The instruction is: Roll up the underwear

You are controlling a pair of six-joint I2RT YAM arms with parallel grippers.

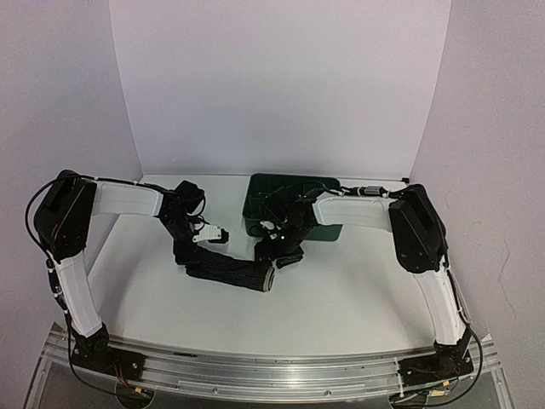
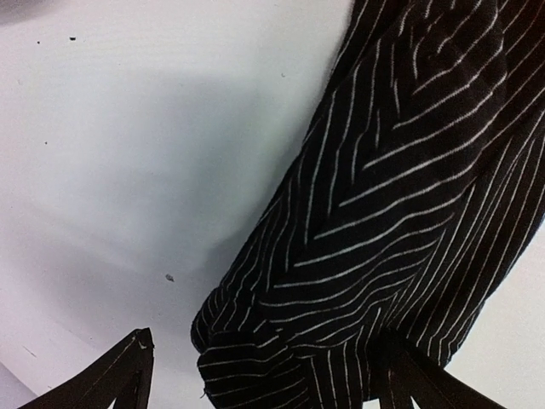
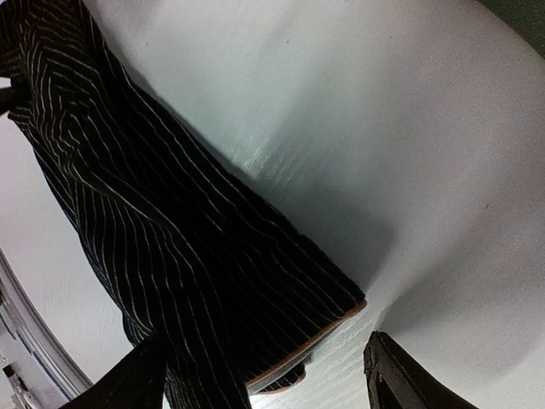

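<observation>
The black pinstriped underwear lies folded in a long strip on the white table, its banded end toward the right. My left gripper is low at the strip's left end; in the left wrist view cloth lies bunched between its fingertips, and whether they grip it cannot be told. My right gripper is over the right end. In the right wrist view its fingertips stand apart, with the folded cloth under the left one; its hold is unclear, but it looks open.
A green divided bin stands at the back centre, partly behind the right arm. The table's front and right are clear, bordered by a metal rail at the front.
</observation>
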